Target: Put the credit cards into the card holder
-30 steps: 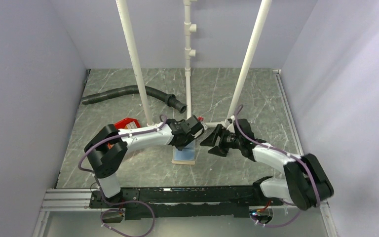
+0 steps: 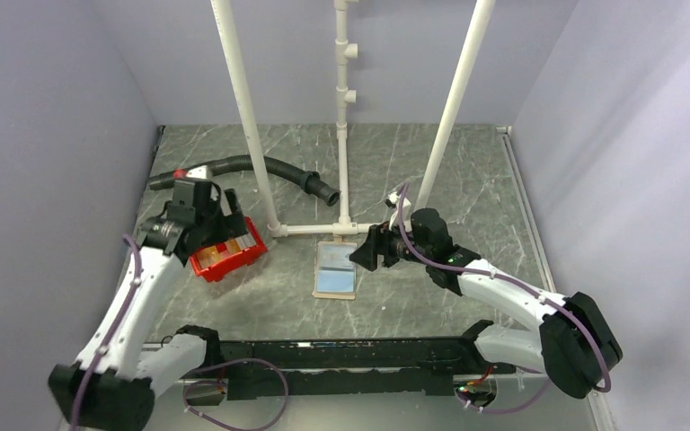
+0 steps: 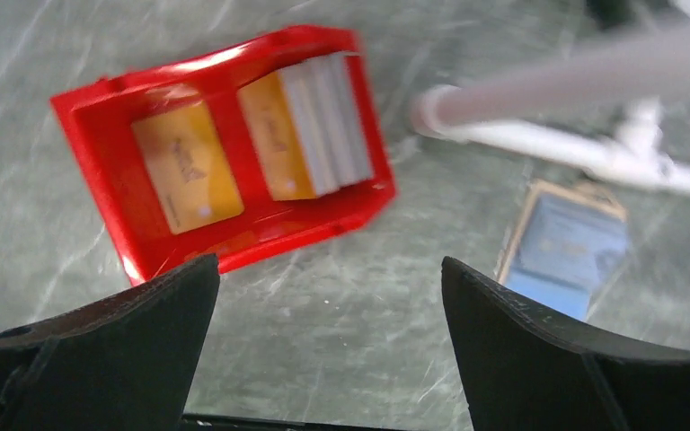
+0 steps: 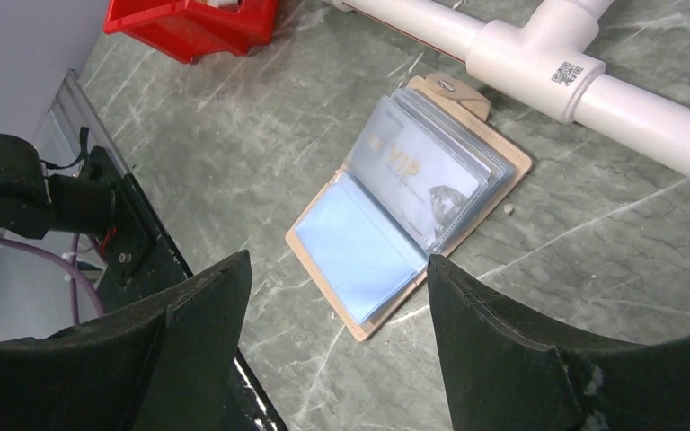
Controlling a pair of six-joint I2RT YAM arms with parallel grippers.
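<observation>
The card holder [image 4: 386, 197] lies spread open on the marbled table, clear sleeves in its upper half and a pale blue sleeve [image 4: 349, 242] below. A clear sleeve at the top shows a card marked VIP [image 4: 409, 171]. In the left wrist view a red box [image 3: 108, 202] holds an orange card lying flat [image 3: 189, 166] and, beside it, a stack of cards on edge [image 3: 328, 121]. Over the box, my left gripper is open with nothing between its fingers. Just right of the holder, my right gripper stands open and empty too.
White pipes [image 2: 310, 230] run behind the holder, and one slanted pipe [image 2: 256, 135] rises close to the box's right side. A black corrugated hose [image 2: 225, 165] lies at the back left. Bare table extends in front of the holder.
My left arm has swung left from above the card holder to the red box, uncovering the holder. The right gripper has shifted slightly left towards the holder, its fingers nearer together in the top view.
</observation>
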